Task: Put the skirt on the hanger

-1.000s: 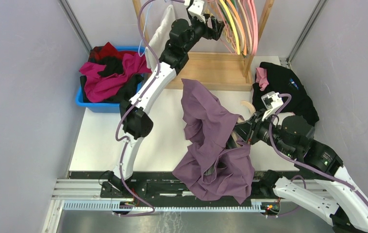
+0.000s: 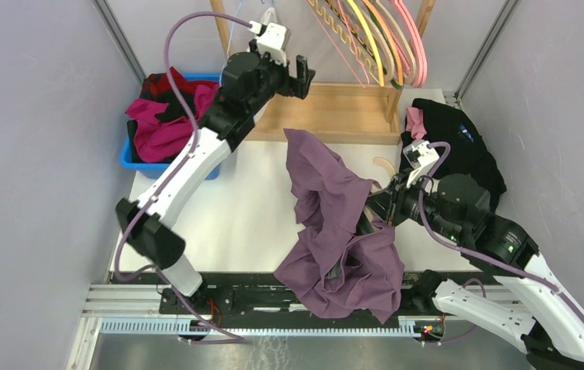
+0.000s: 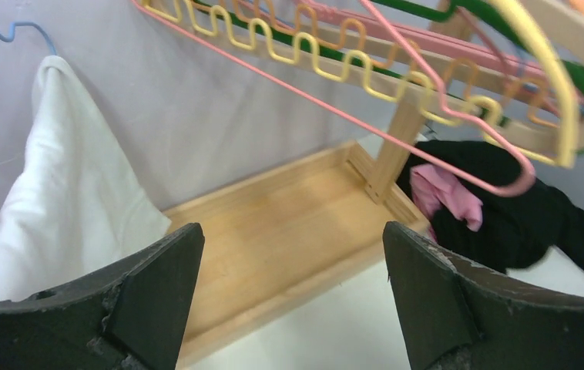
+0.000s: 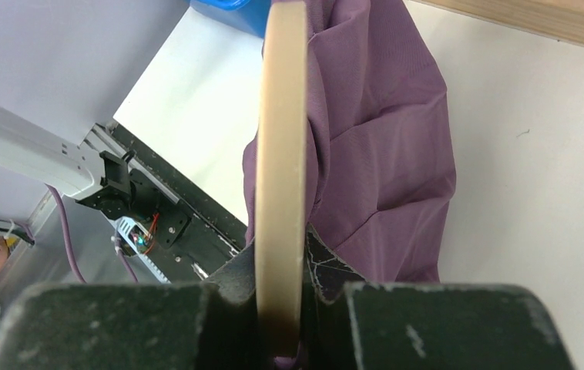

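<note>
The purple skirt (image 2: 340, 231) hangs in folds over the middle of the white table and its front edge. My right gripper (image 2: 380, 203) is at its right side, shut on a beige hanger (image 4: 281, 146). That hanger runs upright through the right wrist view, in front of the purple cloth (image 4: 389, 154); its curved hook (image 2: 385, 164) shows beyond the gripper from above. How far the hanger sits inside the skirt is hidden by folds. Near the rack, my left gripper stands open, nothing between its fingers.
Several coloured hangers (image 2: 381, 46) hang on the wooden rack (image 2: 335, 116) at the back. A white cloth (image 3: 65, 185) hangs at its left. The blue bin (image 2: 173, 171) with clothes is at left; a black garment pile (image 2: 466, 146) lies at right. Bare table (image 2: 243, 208) shows between bin and skirt.
My left gripper has moved leftward and down in the top view, away from the coloured hangers, which have swayed. The right arm and skirt have barely shifted.
</note>
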